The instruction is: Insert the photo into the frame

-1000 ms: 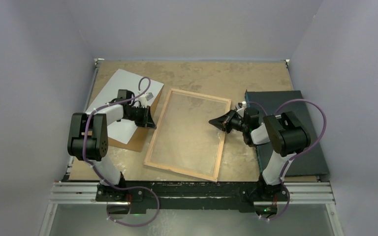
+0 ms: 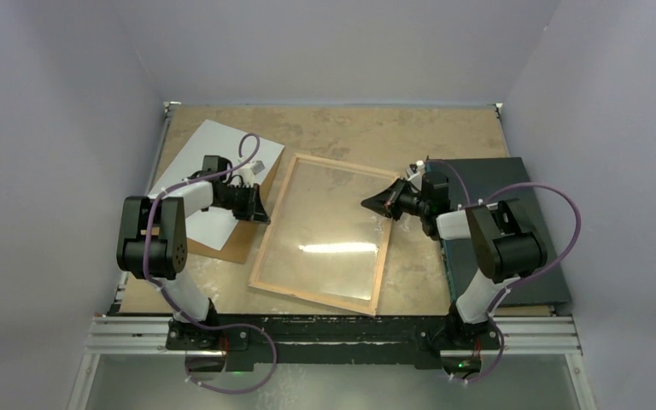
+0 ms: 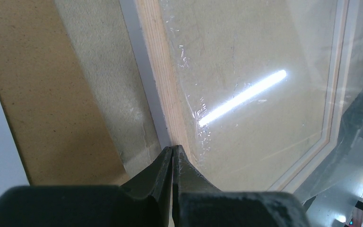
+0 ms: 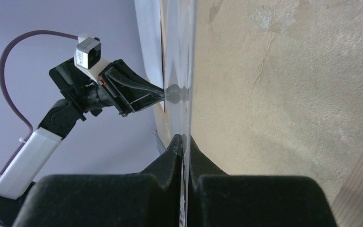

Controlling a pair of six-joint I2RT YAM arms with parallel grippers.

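The wooden frame (image 2: 276, 205) lies slightly turned in the middle of the table. Over its opening is a clear sheet (image 2: 329, 226) with a bright glare streak. In the right wrist view that clear sheet (image 4: 192, 52) stands edge-on, its edge between the fingertips of my shut right gripper, above the frame's right side. My left gripper is shut, its tips at the frame's left bar (image 3: 163, 71); nothing shows between them. A white sheet (image 2: 209, 145) rests on a brown board (image 2: 237, 243) at the left. No picture is visible on it.
A large dark green panel (image 2: 512, 273) lies at the right edge of the table, under the right arm. Bare tabletop (image 2: 333, 128) shows behind the frame. Grey walls close in the back and both sides.
My right gripper has shifted slightly toward the back, its arm rising a little. A glare streak has appeared on the clear sheet, which now looks tilted. The left arm has stayed still.
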